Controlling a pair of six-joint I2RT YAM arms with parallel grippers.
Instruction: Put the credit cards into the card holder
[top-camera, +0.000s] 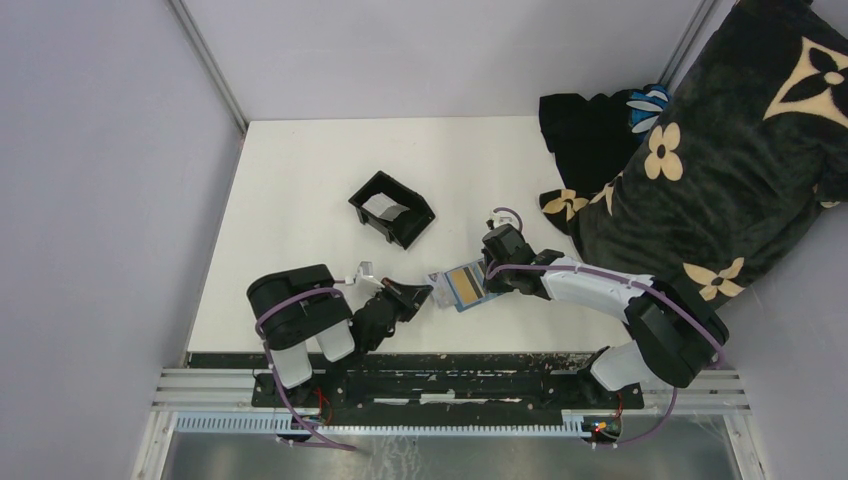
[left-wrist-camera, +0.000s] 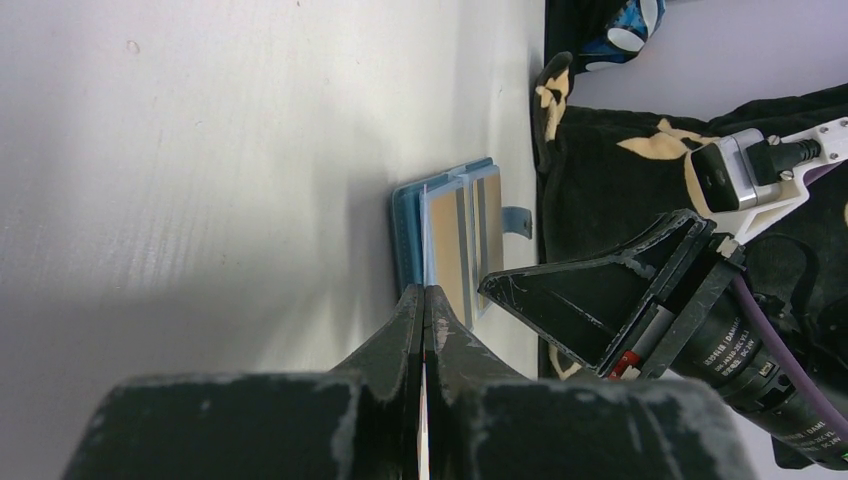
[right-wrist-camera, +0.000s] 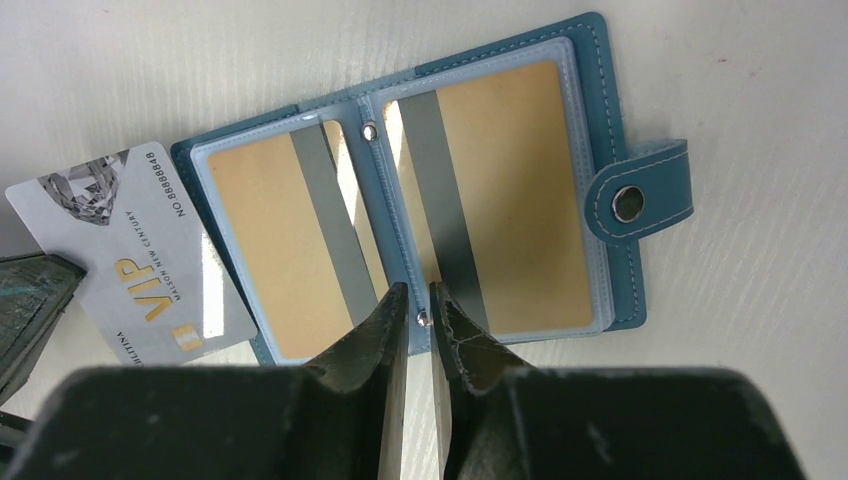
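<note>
In the right wrist view the blue card holder (right-wrist-camera: 400, 215) lies unfolded, a gold card with a dark stripe behind clear plastic on each side. A silver VIP credit card (right-wrist-camera: 150, 255) adjoins its left edge; whether it is inside a pocket I cannot tell. My left gripper is shut on this card, which stands out edge-on as a thin line past the fingertips; one of its fingers (right-wrist-camera: 35, 300) overlaps the card's outer edge. Over the holder's lower middle, my right gripper is slightly open, a narrow empty gap between its fingertips.
A black open box (top-camera: 405, 228) with whitish cards (top-camera: 384, 207) in it stands behind the left gripper. Dark patterned cloth (top-camera: 690, 190) covers the table's right side. The left and back of the white table (top-camera: 300, 190) are clear.
</note>
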